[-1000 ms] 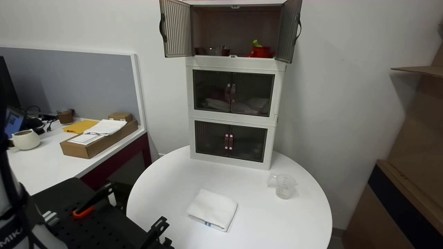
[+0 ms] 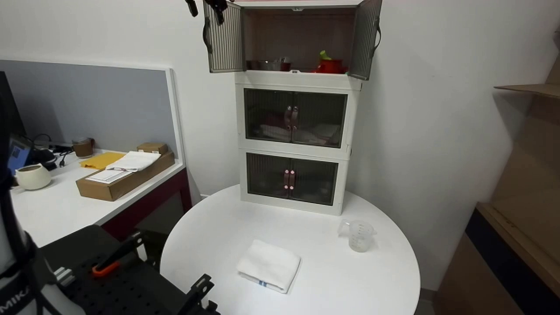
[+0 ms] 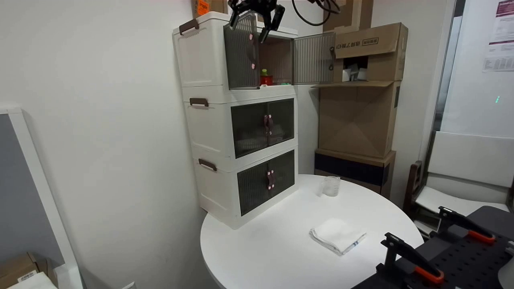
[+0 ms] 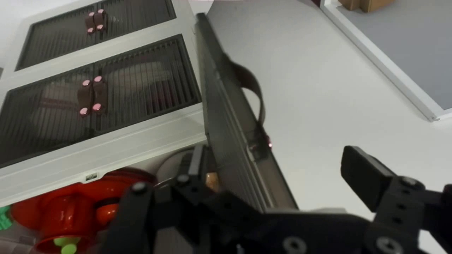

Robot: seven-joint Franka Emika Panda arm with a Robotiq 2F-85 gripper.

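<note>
My gripper stands open at the top of the cabinet, its two fingers spread wide. Between them in the wrist view is the edge of the upper compartment's left door, with gaps visible on both sides. From exterior view 2, the gripper is high by that same door. Only fingertips enter the top of exterior view 1, one on either side of the door's outer edge. Both upper doors are swung open; the right door stands apart from the gripper.
Inside the upper compartment are a red pot and a metal bowl. The two lower compartments are closed. A folded white towel and a clear measuring cup lie on the round table, otherwise bare.
The gripper's fingertips have come into the top left of exterior view 1, by the left door's edge. That door has shifted very slightly; the table items have not moved.
</note>
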